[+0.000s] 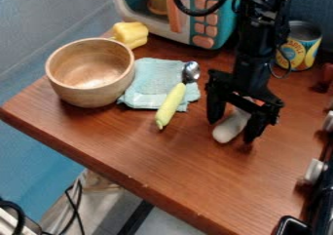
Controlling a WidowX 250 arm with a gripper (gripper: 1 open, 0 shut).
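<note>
My black gripper (243,115) is low over the right half of the wooden table, its fingers around a white object (228,130) lying on the wood; whether they are closed on it is unclear. To its left a metal spoon with a pale yellow handle (170,105) lies on a light blue cloth (146,78). A wooden bowl (89,75) is at the left, with a yellow block (130,34) behind it.
A toy microwave (212,29) stands at the back, a tin can (301,48) at the back right. Black equipment (320,205) lines the right edge. The front of the table (117,146) is clear.
</note>
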